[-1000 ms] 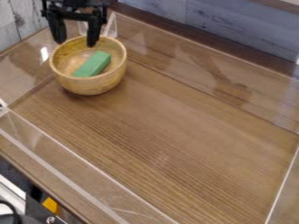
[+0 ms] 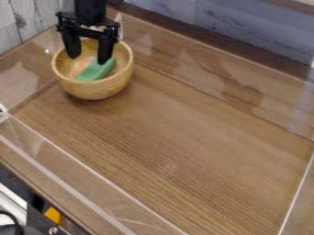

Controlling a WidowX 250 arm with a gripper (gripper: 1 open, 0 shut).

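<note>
My black gripper (image 2: 88, 44) is at the upper left, its fingers spread open over and just inside the rim of a yellow bowl (image 2: 92, 87). A green oblong object (image 2: 97, 69) lies in the bowl, below and between the fingers, partly hidden by the gripper. I see nothing held in the gripper.
A wide bare wooden surface (image 2: 203, 147) fills the middle and right, with clear room there. A pale wall stands at the upper left. A dark object with a yellow piece (image 2: 51, 215) sits at the lower left, beyond the surface's edge.
My gripper has come down from the back of the bowl toward the green object. The bowl and the green object are in about the same place.
</note>
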